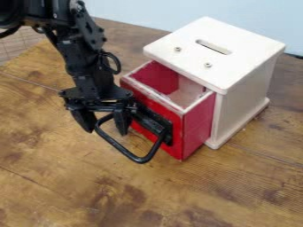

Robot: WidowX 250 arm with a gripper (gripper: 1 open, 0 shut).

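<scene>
My black gripper (104, 119) hangs just left of the drawer's front, its fingers open and lowered over the black loop handle (144, 154). The red-fronted drawer (200, 129) is pulled out of the white box (243, 84), with a pale interior visible. The handle's bar sticks out toward the lower left, partly behind my fingers; whether they touch it I cannot tell.
The wooden table (83, 182) is clear in front and to the left. A pale wall stands behind the box, and the box's slotted lid faces up.
</scene>
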